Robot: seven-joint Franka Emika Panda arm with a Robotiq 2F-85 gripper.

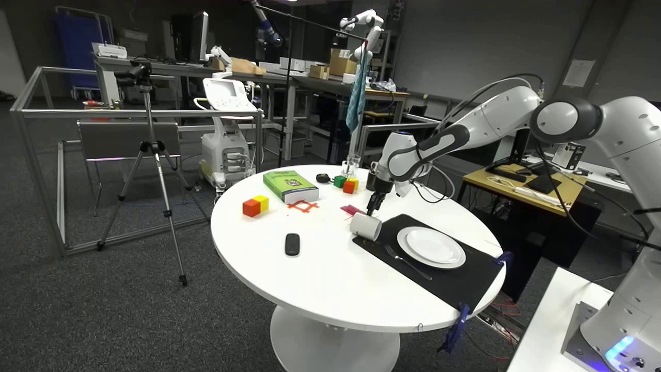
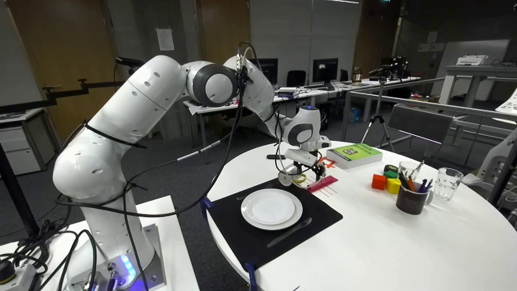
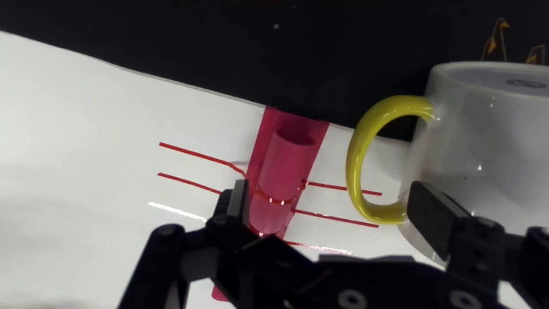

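A white mug (image 1: 365,227) lies on its side at the corner of the black placemat (image 1: 427,282). Its yellow handle (image 3: 355,159) sticks out toward the pink holder. My gripper stands open close beside the mug. In the wrist view the right fingertip (image 3: 429,211) overlaps the mug's wall near the handle's lower end; whether they touch I cannot tell. The left fingertip (image 3: 237,201) appears over the edge of the pink holder (image 3: 283,165). Handle and part of the holder show between the fingers, and neither is gripped.
White plates (image 2: 272,207) sit on the placemat, with a fork (image 1: 406,261) and a knife (image 2: 289,233) beside them. A green book (image 1: 291,186), colored cubes (image 1: 255,205) and a dark pen mug (image 2: 410,199) stand farther off. The table's front left is mostly clear.
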